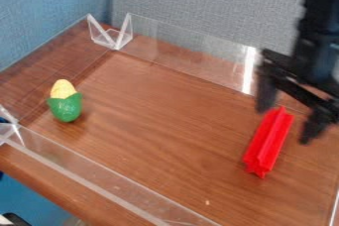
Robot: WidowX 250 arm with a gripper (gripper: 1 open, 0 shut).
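The black gripper (pixel 291 106) hangs at the right of the view, blurred, its fingers open above and around the upper part of a red bar (pixel 269 143) lying on the wooden table (pixel 153 146). Whether it touches the bar cannot be told. A green-and-yellow object (pixel 65 101) lies at the left of the table.
A clear plastic stand (pixel 111 34) is at the back left. Clear panels (pixel 199 47) edge the table at the back, and a clear strip runs along the front left. The middle of the table is clear.
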